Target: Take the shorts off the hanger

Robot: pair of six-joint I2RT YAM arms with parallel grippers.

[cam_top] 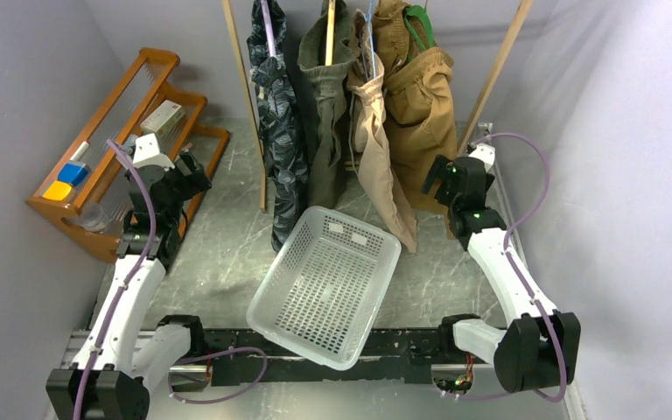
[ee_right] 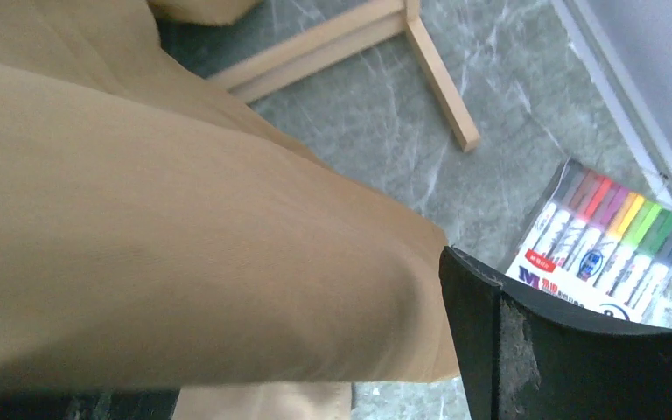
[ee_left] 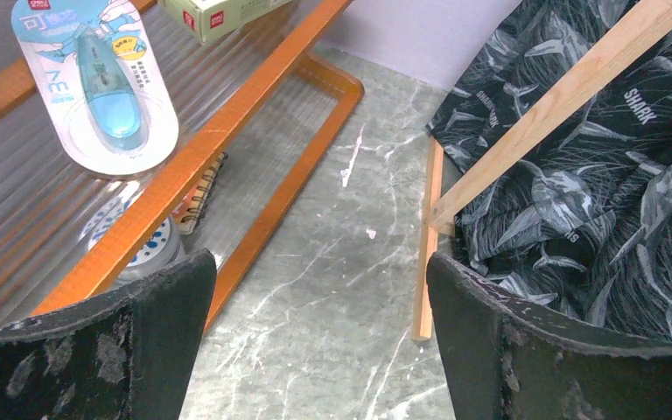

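Note:
Several garments hang in a row at the back of the top view: dark leaf-patterned shorts (cam_top: 282, 131), a dark olive pair (cam_top: 325, 122), a light tan pair (cam_top: 376, 149) and wider brown shorts (cam_top: 422, 114) on a green hanger (cam_top: 420, 26). My left gripper (cam_top: 194, 175) is open and empty, left of the row; the patterned cloth (ee_left: 595, 175) lies beyond its right finger in the left wrist view. At the brown shorts' right edge stands my right gripper (cam_top: 437, 179), open. Brown cloth (ee_right: 184, 236) fills much of the right wrist view and covers most of one finger; nothing is gripped.
A white perforated basket (cam_top: 328, 280) stands at the front middle. To the left is a wooden shelf (cam_top: 96, 175) holding small goods. Wooden rack legs (cam_top: 249, 105) flank the garments. A marker pack (ee_right: 608, 241) lies near the right wall.

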